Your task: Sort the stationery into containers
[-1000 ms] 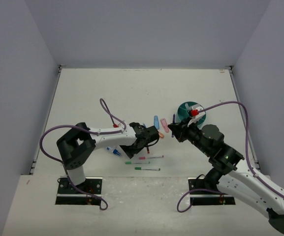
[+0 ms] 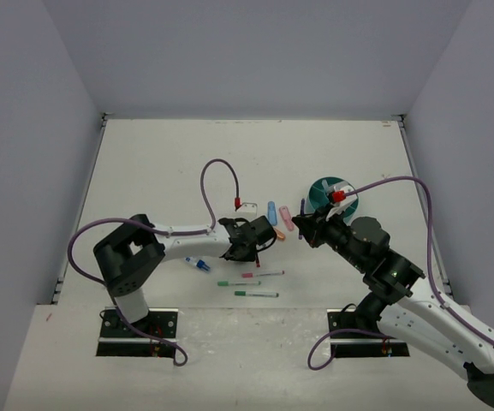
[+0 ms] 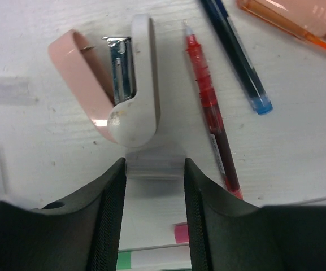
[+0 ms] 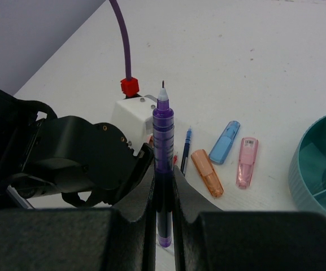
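Observation:
In the left wrist view, my left gripper has a small greyish see-through block (image 3: 156,165) filling the gap between its fingertips; it appears shut on it. Just beyond lies a pink and white stapler-like tool (image 3: 137,107). A red pen (image 3: 211,110) and a dark blue pen (image 3: 239,56) lie to its right. My right gripper is shut on a purple pen (image 4: 164,130), held upright, tip up. The round teal container (image 4: 304,186), divided inside, stands to its right. From above, the left arm hides its own fingertips.
Blue (image 2: 271,212), pink (image 2: 286,218) and orange (image 2: 279,234) highlighters lie between the arms. Green and pink-capped markers (image 2: 256,294) lie near the front edge. Blue-ended clear items (image 2: 198,264) rest beside the left forearm. The table's back edge is clear.
The left wrist has turned, and its cable and red connector have swung up and to the right. The right arm and its purple pen have stayed still.

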